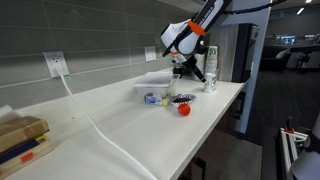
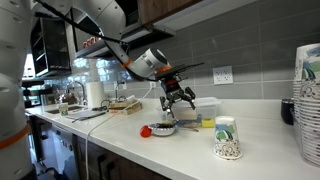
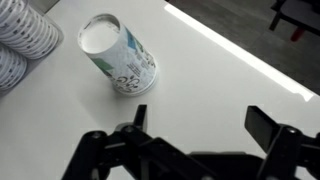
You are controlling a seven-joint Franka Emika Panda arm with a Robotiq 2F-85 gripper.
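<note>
Over the counter my gripper stands open, its two dark fingers wide apart with bare white counter between them. A patterned paper cup (image 3: pixel 126 62) is upside down on the counter, ahead and to the left of the fingers in the wrist view, not touching them. The same cup (image 2: pixel 227 138) stands at the right in the second exterior view, apart from the gripper (image 2: pixel 180 103), which hangs above a plate (image 2: pixel 168 130). A red round object (image 1: pixel 184 110) rests beside the plate (image 1: pixel 183 99).
Tall cup stacks (image 2: pixel 310 95) rise at the far right, close to the patterned cup. A white bin (image 1: pixel 156 81) sits against the wall, with small yellowish items (image 1: pixel 157 99) before it. The counter's near stretch (image 1: pixel 130 135) is clear.
</note>
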